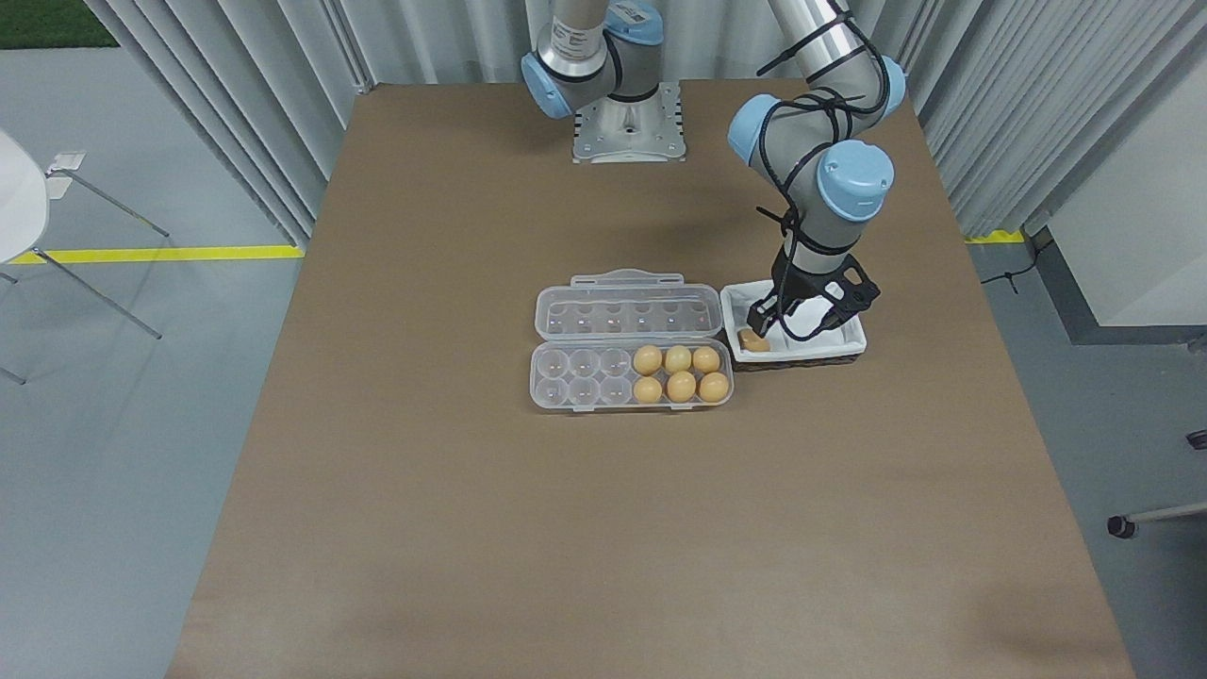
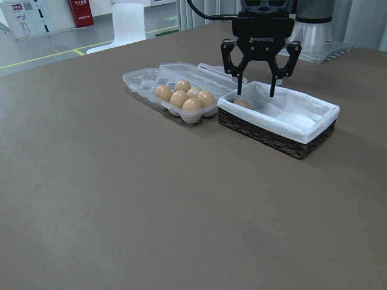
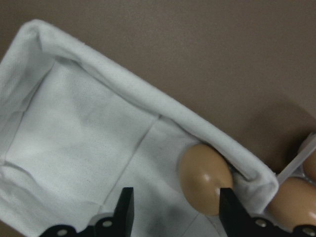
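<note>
My gripper (image 2: 256, 84) hangs just over a white-lined basket (image 2: 320, 118), open, with nothing between its fingers. One brown egg (image 3: 202, 175) lies in the basket at the end beside the egg carton; in the wrist view it sits just beyond my fingers, toward the right one. The clear plastic carton (image 1: 583, 373) lies open next to the basket, with several eggs (image 1: 680, 386) in its right half and empty cups in its left half.
The brown table (image 1: 634, 532) is clear in front and to the left. The base of my own arm (image 1: 628, 141) stands at the back edge. A white chair (image 2: 124, 30) is off the table.
</note>
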